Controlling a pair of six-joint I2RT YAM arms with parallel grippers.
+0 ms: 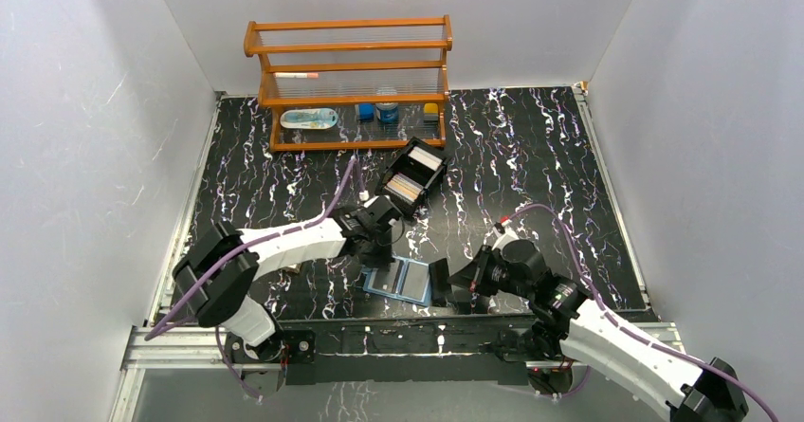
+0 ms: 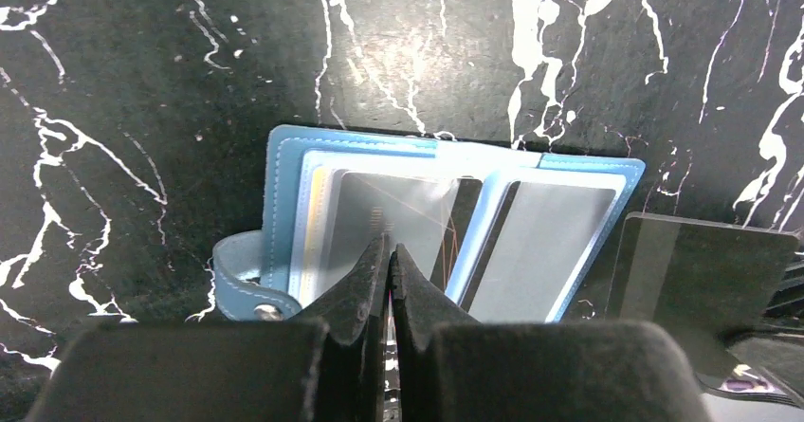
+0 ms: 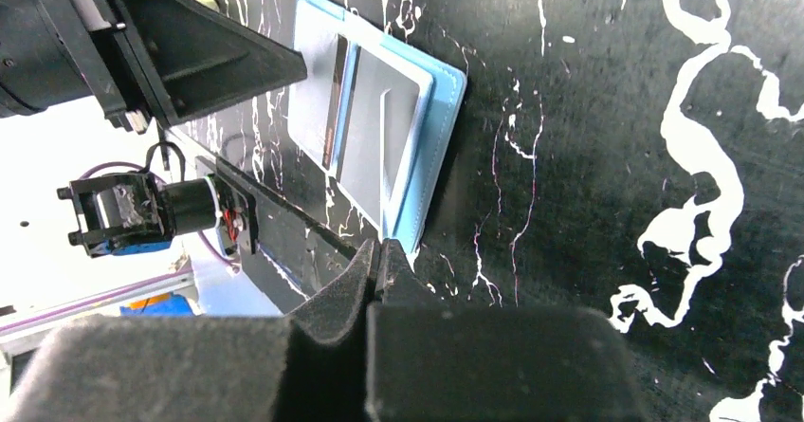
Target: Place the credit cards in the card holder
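Note:
A blue card holder lies spread open on the table, its clear pockets facing up. Over its left-hand pocket my left gripper is shut, with nothing showing between its fingers; whether it touches the holder I cannot tell. My right gripper is shut on a thin dark card, close to the holder's right edge in the top view. From the right wrist view that card appears edge-on as a pale line rising from the fingertips, in front of the holder's nearer pocket.
Behind the holder stands a black box with stacked cards in its compartments. A wooden rack with small items is at the back. Table space to the right of the box is clear.

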